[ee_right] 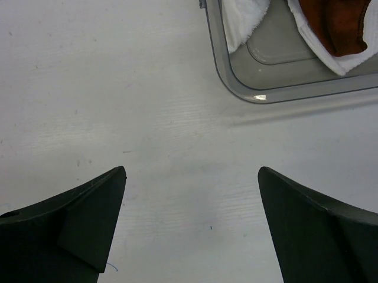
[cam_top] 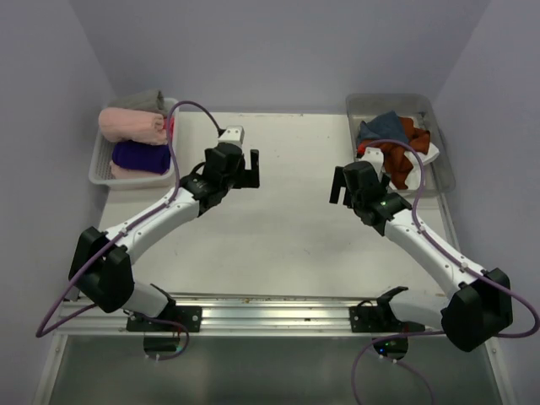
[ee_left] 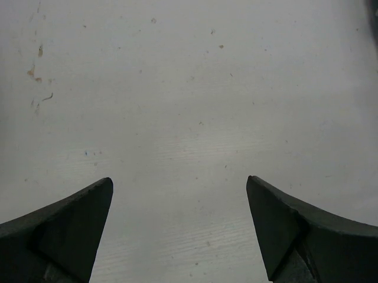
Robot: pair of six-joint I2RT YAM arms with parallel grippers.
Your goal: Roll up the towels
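In the top view, rolled towels fill the white basket at the back left: a pink towel, a dark purple towel below it and a grey one behind. Loose, crumpled towels lie in the grey bin at the back right: a blue towel, a rust-brown towel and a white towel. My left gripper is open over bare table, right of the white basket. Over the table in front and left of the grey bin, my right gripper stands open, empty too.
The white basket and the grey bin stand on the table's back corners. Between them the white table is bare. A metal rail runs along the front edge, and walls close in the sides and back.
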